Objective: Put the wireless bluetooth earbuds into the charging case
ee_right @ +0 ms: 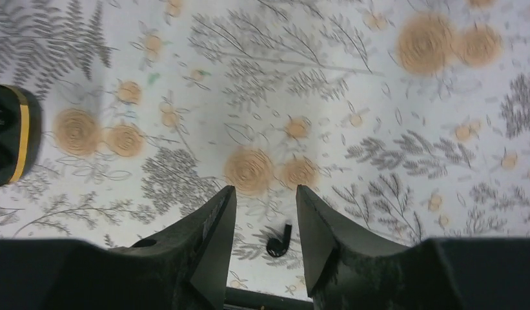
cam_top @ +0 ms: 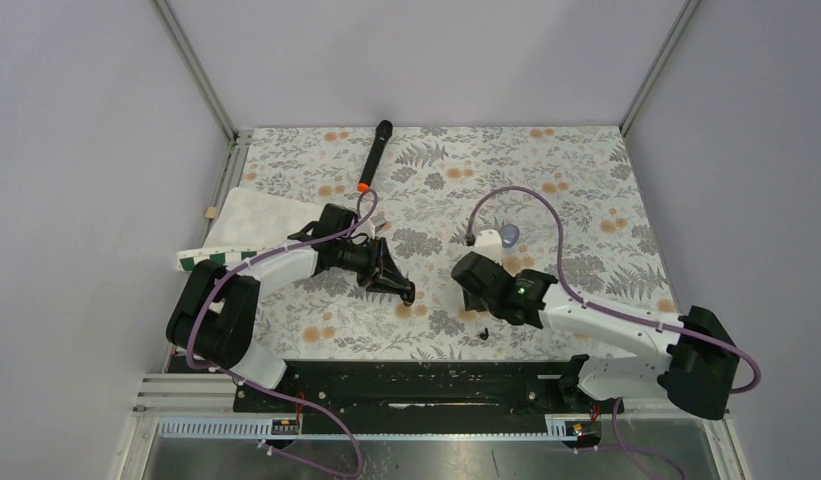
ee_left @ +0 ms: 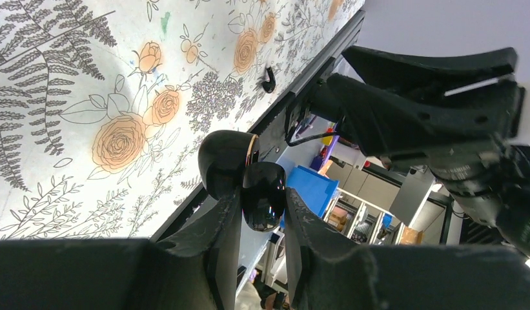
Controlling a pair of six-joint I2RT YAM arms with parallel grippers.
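My left gripper is shut on the glossy black charging case [ee_left: 221, 163], which has a gold edge and shows two rounded halves in the left wrist view; in the top view it [cam_top: 406, 294] hangs left of centre. A small black earbud lies on the floral mat near its front edge, also in the left wrist view [ee_left: 269, 82]. My right gripper hovers above the mat to the right of the case, part open, with nothing between its fingers, the earbud visible beyond its fingertips.
A black microphone [cam_top: 376, 155] with an orange end lies at the back. A pale purple oval object [cam_top: 509, 236] sits right of centre. A white mat [cam_top: 248, 215] with a green-checked edge is at the left. The right half of the surface is mostly clear.
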